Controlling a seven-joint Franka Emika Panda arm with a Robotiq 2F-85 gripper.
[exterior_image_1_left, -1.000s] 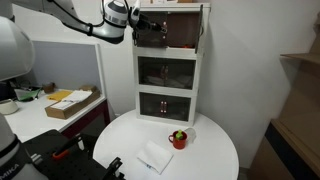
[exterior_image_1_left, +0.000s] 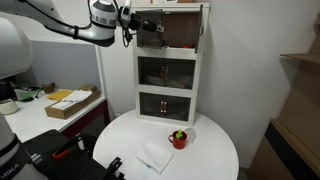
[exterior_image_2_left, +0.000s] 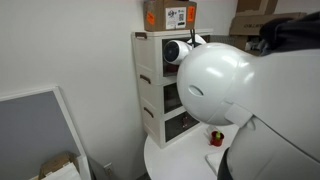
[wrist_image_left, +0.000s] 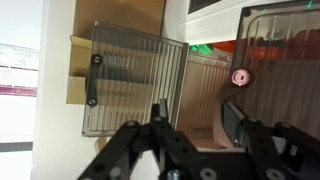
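A tall white cabinet (exterior_image_1_left: 165, 96) with dark see-through doors stands behind the round table. My gripper (exterior_image_1_left: 150, 27) is at its top compartment, in front of the upper left part. In the wrist view, the gripper has its two dark fingers apart, with nothing held between them. A ribbed dark door panel (wrist_image_left: 133, 80) with a black handle (wrist_image_left: 94, 78) shows at the left; a second dark panel (wrist_image_left: 284, 85) fills the right. A round pinkish knob (wrist_image_left: 240, 77) shows close to the right finger. Whether a finger touches it I cannot tell.
Red items (exterior_image_1_left: 184, 46) lie in the top compartment. On the white table (exterior_image_1_left: 215, 157) stand a red pot (exterior_image_1_left: 179, 139) with something green in it and a white sheet (exterior_image_1_left: 155, 155). Boxes (exterior_image_2_left: 170, 15) sit on the cabinet top. A cardboard box (exterior_image_1_left: 73, 103) stands at left.
The arm's forearm and wrist have shifted left across the past second, with the gripper also moving slightly left at the cabinet's top. Table objects have stayed put.
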